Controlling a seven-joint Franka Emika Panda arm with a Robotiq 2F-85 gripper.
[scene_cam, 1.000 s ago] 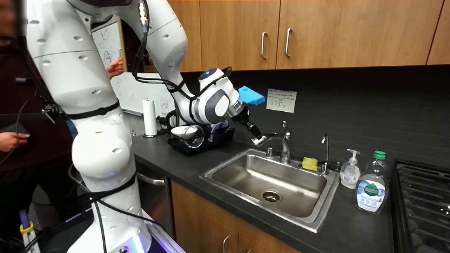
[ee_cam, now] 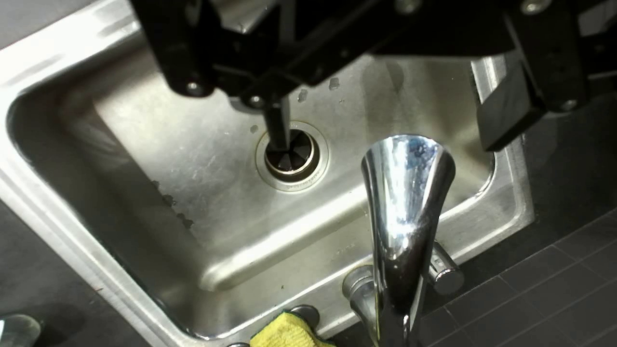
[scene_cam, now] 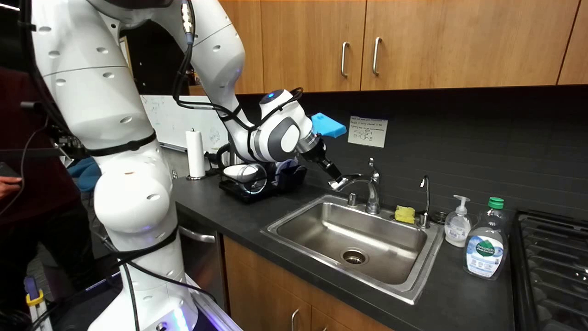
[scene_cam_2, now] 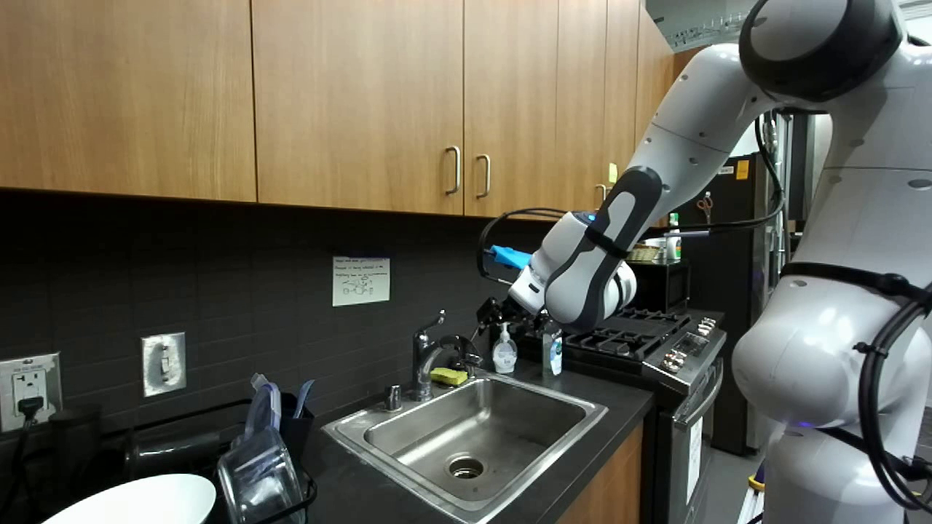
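Observation:
My black gripper stands open over the sink, its fingers spread wide with nothing held. One finger shows over the drain and the other finger over the sink's far rim. The chrome faucet points up into the wrist view, its spout end lying across the gap between the fingertips in the picture. From exterior view 1 the gripper is close to the spout end of the faucet; whether they touch I cannot tell. The steel sink is empty.
A yellow sponge lies behind the sink beside a small tap. To the right stand a soap pump and a dish soap bottle, then the stove. A dish rack sits left, with cabinets above.
My arm and gripper have not visibly moved, nor has anything on the counter. Only the person behind the arm at the left has shifted; the raised hand is out of sight.

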